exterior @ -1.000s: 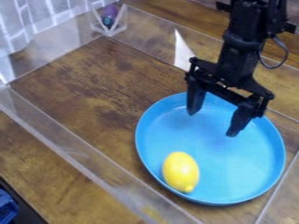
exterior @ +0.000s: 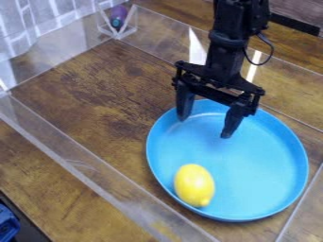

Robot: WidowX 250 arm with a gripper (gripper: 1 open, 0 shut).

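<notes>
My black gripper (exterior: 209, 102) hangs over the back part of a round blue plate (exterior: 259, 170), pointing down with its fingers spread apart, and I see nothing held between them. A yellow oval object (exterior: 195, 184), egg-like or lemon-like, lies near the front left of the plate, apart from the gripper.
A wooden table (exterior: 89, 95) fills the left and back, mostly clear. Clear plastic edging runs along the left side. A small purple object (exterior: 119, 16) sits at the far top left, and something blue lies at the bottom left corner.
My gripper has shifted a little to the left over the plate and turned slightly. A white shape seen behind it earlier is now still partly in sight. The yellow object has not moved.
</notes>
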